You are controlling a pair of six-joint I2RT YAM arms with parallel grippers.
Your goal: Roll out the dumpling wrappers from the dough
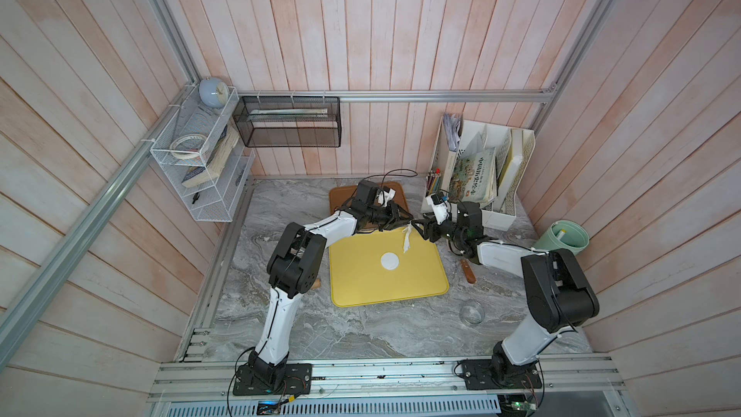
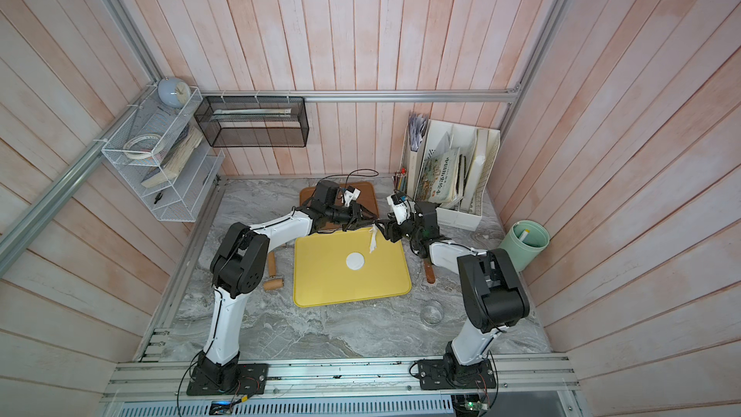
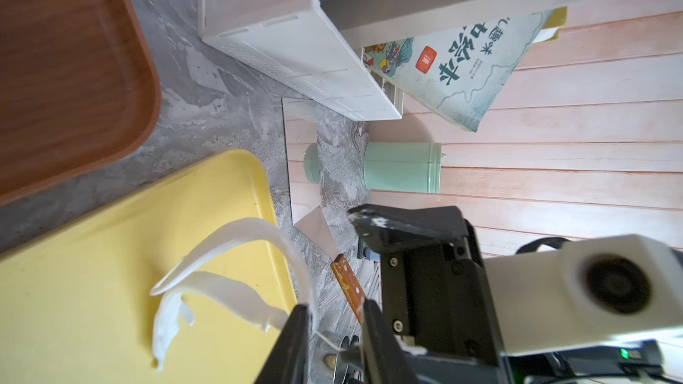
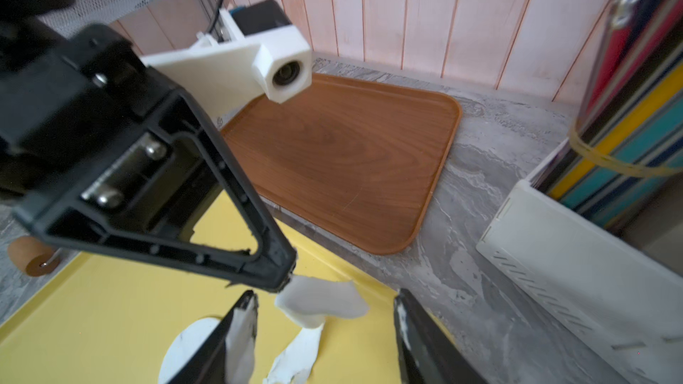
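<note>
A white round wrapper (image 1: 389, 261) lies flat on the yellow tray (image 1: 362, 282). Over the tray's far edge, my left gripper has a white dough strip (image 3: 234, 291) hanging at its fingertips. Its fingers show a gap, with the dough clinging to one fingertip and a thin strand across the gap. Close by on the right, my right gripper stands open, its fingers on either side of the strip's upper end in its own view, apparently without gripping it. Some white shows on one of its fingers (image 4: 240, 345). Left of the tray is a wooden roller (image 2: 272, 283).
A brown tray (image 4: 348, 156) lies behind the yellow one. The white book holder (image 1: 501, 220) stands close behind my right gripper. Right of the tray are a wooden-handled scraper (image 1: 467, 270) and a clear glass (image 1: 471, 312). The front counter is clear.
</note>
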